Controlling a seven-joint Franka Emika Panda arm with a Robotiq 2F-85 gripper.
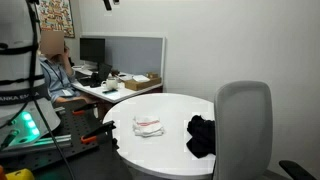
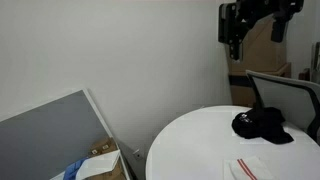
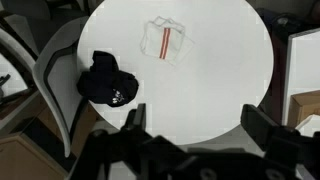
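High above the round white table, my gripper stands open, its two black fingers wide apart with only bare tabletop visible between them. A white cloth with red stripes lies on the table, and in exterior view 1 the same white cloth looks loosely folded. Beside it is a crumpled black cloth item, near the table's edge on the chair side. Exterior view 2 shows this black item as a low heap, with dark parts of the arm overhead.
A grey chair is drawn up close to the table. Beyond the far side stand a monitor, a grey partition and cardboard boxes. Much of the tabletop is clear.
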